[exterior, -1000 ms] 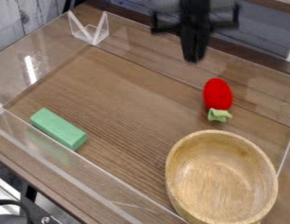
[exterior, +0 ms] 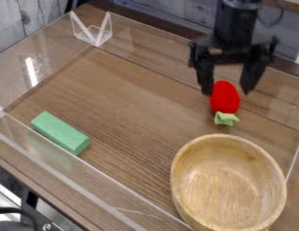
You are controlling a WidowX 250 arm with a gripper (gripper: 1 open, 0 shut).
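Observation:
My gripper (exterior: 221, 63) hangs at the top right, above and just behind a red object with a green top (exterior: 225, 99), which looks like a strawberry or similar toy lying on the wooden table. The gripper's dark fingers are blurred, and they are wide open.
A large tan bowl (exterior: 228, 184) fills the lower right. A green block (exterior: 61, 132) lies at the lower left. A white wire-like holder (exterior: 91, 28) stands at the back left. The middle of the table (exterior: 127, 99) is clear.
The gripper has moved down and to the right, toward the red object. The objects on the table have not visibly moved.

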